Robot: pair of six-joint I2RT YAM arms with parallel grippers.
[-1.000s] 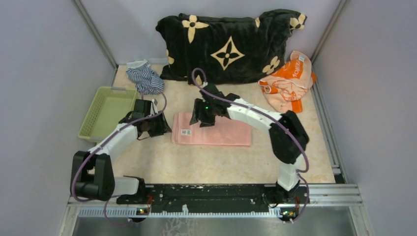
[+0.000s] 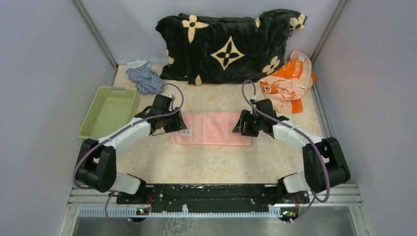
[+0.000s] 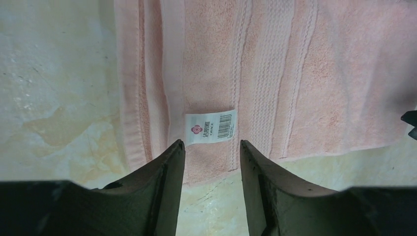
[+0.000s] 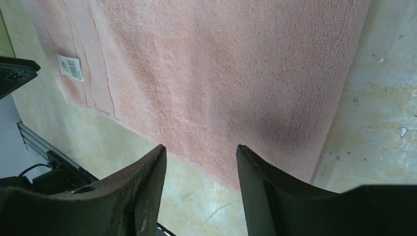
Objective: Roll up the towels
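A pink towel [image 2: 211, 129] lies flat, folded into a long rectangle across the middle of the table. Its layered left end bears a white label, also in sight in the right wrist view. Over that end hangs my left gripper, open, the label just beyond its fingertips and nothing between them. Above the plain right end is my right gripper, its fingers apart with no cloth pinched between them. Both fingertip pairs lie over the towel's near part in the wrist views.
A green basket [image 2: 92, 113] stands at the left, with a striped cloth [image 2: 145, 78] behind it. An orange towel [image 2: 290, 81] is heaped at the back right; a dark patterned cushion [image 2: 206, 54] fills the back. Table [image 2: 211, 164] in front is clear.
From the towel's left part, my right gripper has swung to its right end. My left gripper has come rightward over the label end. The towel stays put.
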